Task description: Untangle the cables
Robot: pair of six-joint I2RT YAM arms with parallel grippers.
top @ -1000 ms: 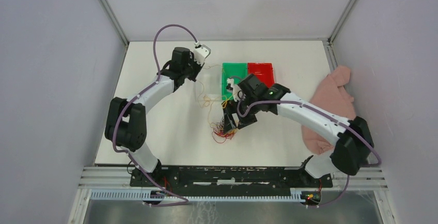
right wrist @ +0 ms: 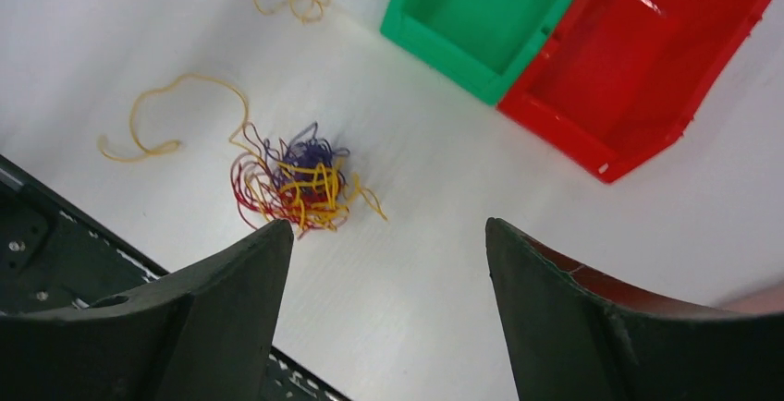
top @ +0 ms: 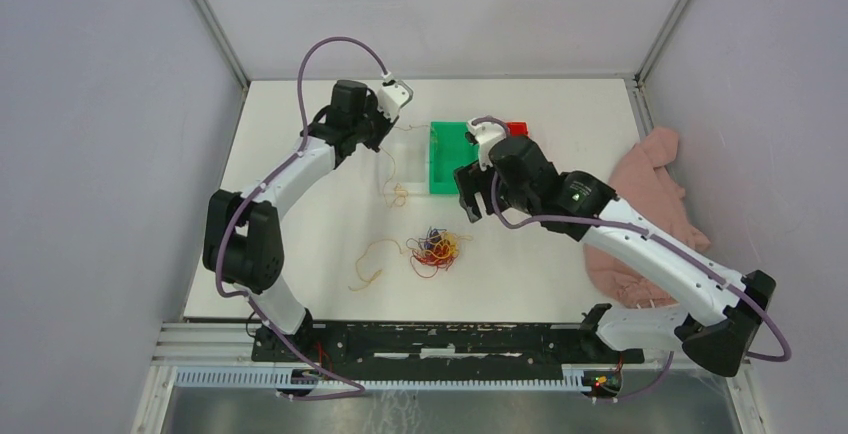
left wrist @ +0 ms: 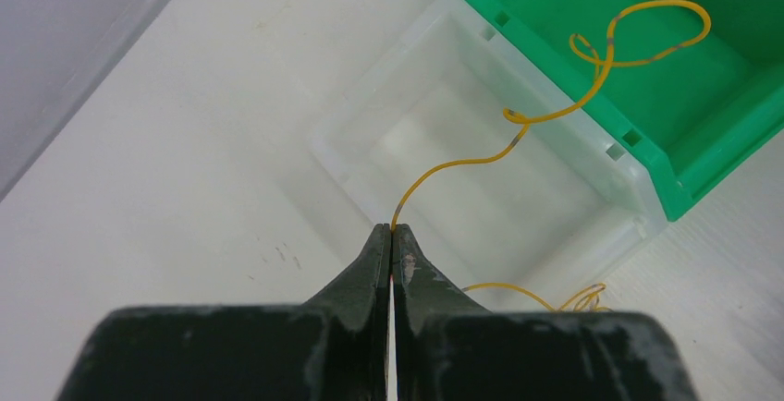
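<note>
My left gripper is shut on a yellow cable (left wrist: pixel 459 162), holding it above the white bin (left wrist: pixel 407 133); part of that cable loops over the green bin (left wrist: pixel 679 200). A tangle of red, purple and yellow cables (right wrist: pixel 296 184) lies on the table, with a loose yellow cable (right wrist: pixel 157 147) stretching left from it. My right gripper hangs open above the table, right of the tangle in the top view, with no cable between its fingers.
The red bin (right wrist: pixel 573 133) sits right of the green one. A pink cloth (top: pixel 635 219) lies along the right edge. The table's left and front-right areas are clear.
My right arm has risen and moved back and right; the yellow cable that was at it now lies left of the tangle. The left gripper has moved slightly up.
</note>
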